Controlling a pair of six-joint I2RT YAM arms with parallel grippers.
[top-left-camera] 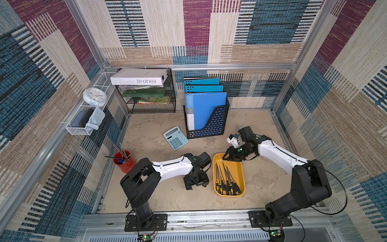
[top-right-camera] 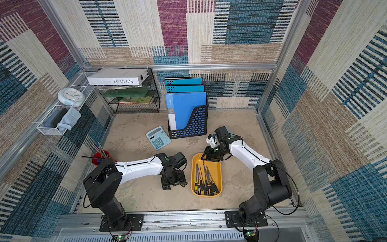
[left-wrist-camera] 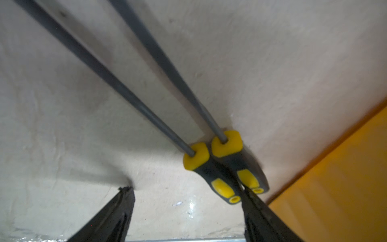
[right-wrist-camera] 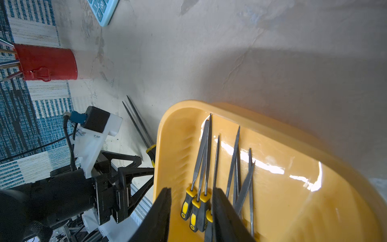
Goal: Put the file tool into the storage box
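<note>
Two files lie side by side on the table left of the yellow storage box (top-left-camera: 243,177). In the left wrist view, the nearer file (left-wrist-camera: 215,179) and its neighbour (left-wrist-camera: 241,165) show black-and-yellow handles nearly touching, thin dark shafts spreading apart. My left gripper is open above the table, its right fingertip overlapping the handle ends in view; nothing is held. From above, the left arm hides most of these files. My right gripper hangs open and empty over the far end of the box, above several files (right-wrist-camera: 200,209) lying inside.
A calculator (top-left-camera: 176,138) and a black file holder (top-left-camera: 209,131) stand behind the arms. A red pen cup (top-left-camera: 127,164) is at far left. The box wall (left-wrist-camera: 346,177) lies close right of the loose files. Free table lies right of the box.
</note>
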